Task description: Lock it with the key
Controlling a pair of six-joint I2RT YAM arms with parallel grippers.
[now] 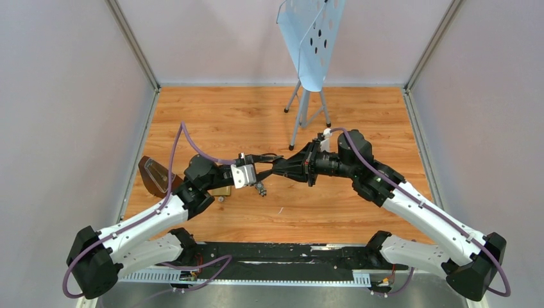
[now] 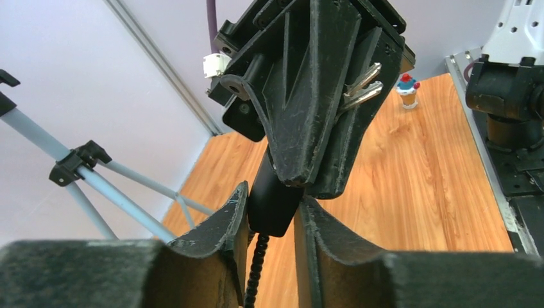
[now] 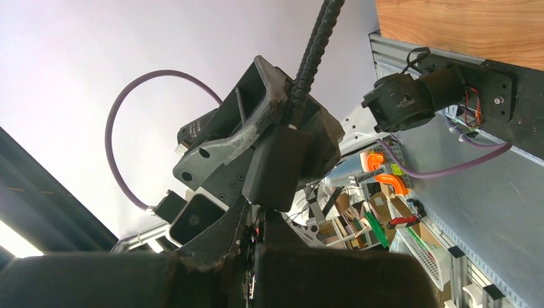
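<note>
A black cable lock (image 2: 272, 205) with keys in its end is between my two grippers, which meet mid-air at the centre of the top view. My left gripper (image 1: 271, 167) is shut on the cable lock. My right gripper (image 1: 278, 168) is shut at the cable lock's other end; in the right wrist view the cable lock (image 3: 276, 167) sits at its fingertips, and how firmly it holds it is unclear. A brass block lies on the wood below the left arm, partly hidden, with small metal pieces (image 1: 260, 188) to its right.
A brown wedge-shaped object (image 1: 153, 173) lies at the left of the wooden floor (image 1: 212, 115). A light-blue perforated stand (image 1: 308, 45) is at the back. The front right of the floor is clear except for a small toy ice-cream cone.
</note>
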